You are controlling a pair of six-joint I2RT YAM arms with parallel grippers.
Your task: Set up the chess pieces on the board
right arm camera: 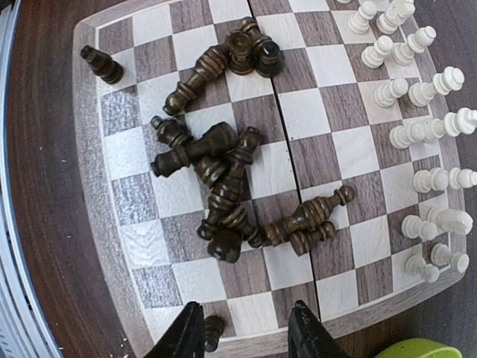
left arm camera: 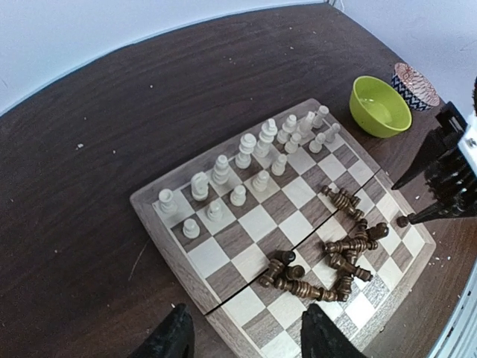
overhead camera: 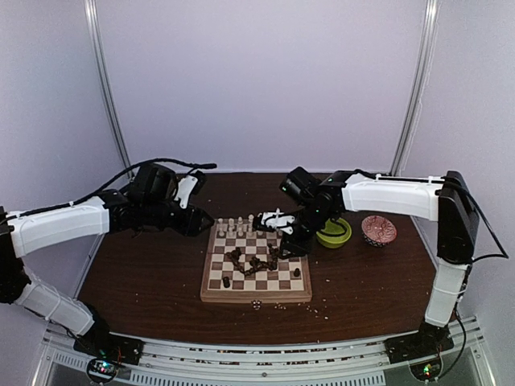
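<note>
The wooden chessboard [overhead camera: 256, 294] lies on the table with white pieces [left arm camera: 247, 149] upright in two rows along its far side. Many dark pieces [right arm camera: 227, 183] lie tumbled in a heap on the near half. One dark piece [right arm camera: 102, 65] stands at the near left corner, and a small dark piece [right arm camera: 214, 332] stands by the right edge. My left gripper is off the board's left side, fingers apart and empty. Above the right part of the board, my right gripper is open, its left finger appearing beside that small dark piece.
A green bowl [left arm camera: 378, 112] stands right of the board, with a red patterned bowl [overhead camera: 378, 231] beyond it. White crumbs [overhead camera: 315, 312] lie near the front right corner. The table [overhead camera: 145, 281] left of the board is clear.
</note>
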